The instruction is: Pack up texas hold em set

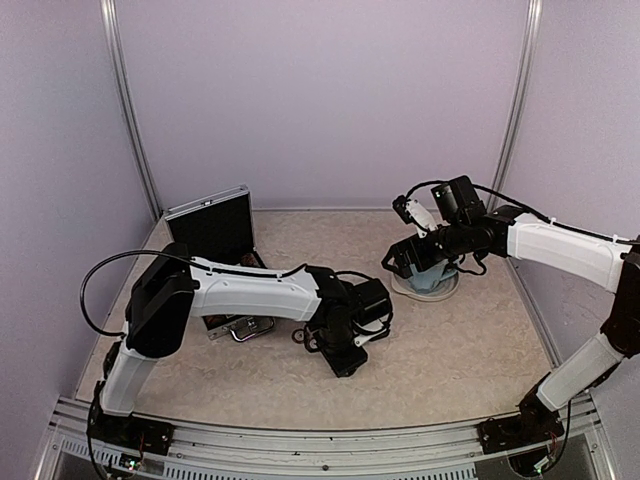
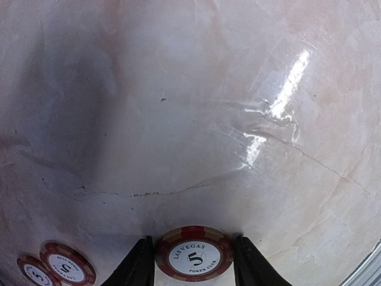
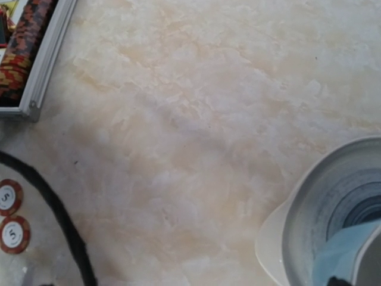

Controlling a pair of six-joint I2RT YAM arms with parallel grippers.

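A red-and-white poker chip marked 5 [image 2: 193,257] appears at the bottom of the left wrist view. My left gripper is low over the table, one fingertip close against each side of that chip; whether they grip it cannot be told. Two more such chips, the nearer one [image 2: 68,264] overlapping its neighbour, lie to the left. The silver-edged case [image 1: 212,226] is at the left with its lid up, partly behind my left arm. Reddish-brown chip rows [image 3: 24,44] fill its visible corner. My right gripper [image 1: 397,262] is open, empty, above the bowl.
A pale bowl [image 3: 293,223] with a light-blue item [image 3: 339,253] in it stands under the right gripper. A black cable [image 3: 59,214] crosses near the two loose chips in the right wrist view. Table space at front right is clear.
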